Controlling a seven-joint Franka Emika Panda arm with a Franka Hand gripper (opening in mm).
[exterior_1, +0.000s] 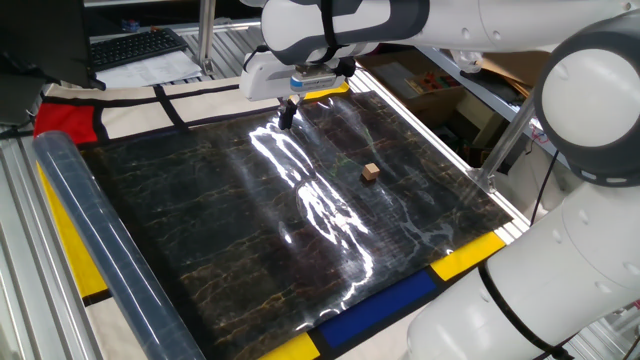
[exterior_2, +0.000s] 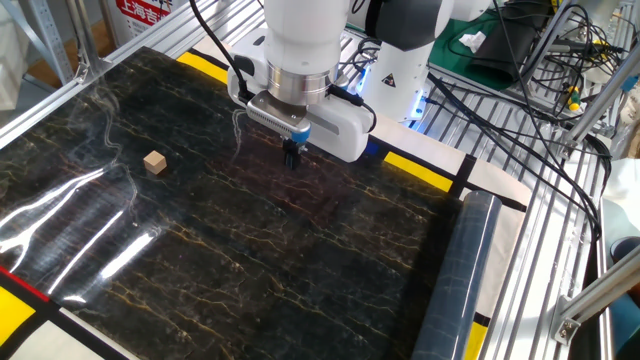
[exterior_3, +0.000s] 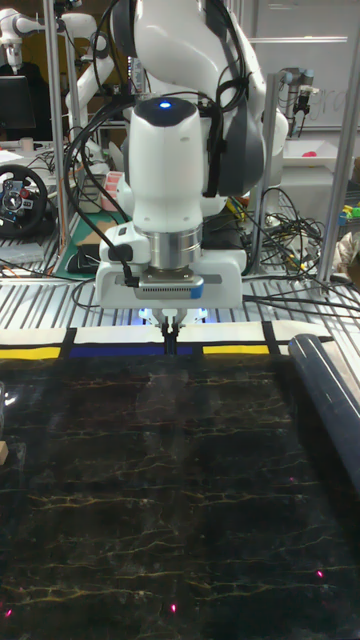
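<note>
A small wooden cube rests on the dark marbled sheet, clear of the gripper. In exterior view 2 the cube is left of the gripper, and only a sliver of the cube shows at the left edge of exterior view 3. My gripper points down over the sheet, near its robot-base side. In exterior view 3 the dark fingertips of the gripper stand close together, and nothing shows between them.
A rolled clear film lies along one side of the sheet. Coloured cloth borders it, with a yellow patch near the base. The keyboard is off the sheet. Between cube and gripper the surface is bare.
</note>
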